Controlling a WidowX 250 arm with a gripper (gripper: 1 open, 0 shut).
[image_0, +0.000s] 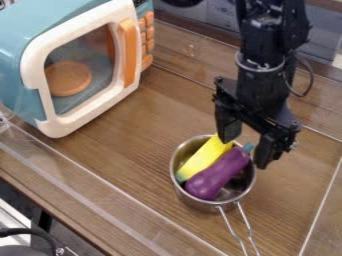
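My black gripper (251, 133) hangs open just above the back of a steel pot (190, 191), its fingers on either side over the upper ends of what lies inside. In the pot are a yellow banana (199, 162) on the left and a purple eggplant (214, 177) on the right. The banana's upper tip is partly hidden behind the near finger.
A toy microwave (54, 120) in light blue and white, with an orange handle, stands at the upper left. The wooden table (114, 160) is clear between it and the pot. The pot's wire handle points toward the front edge.
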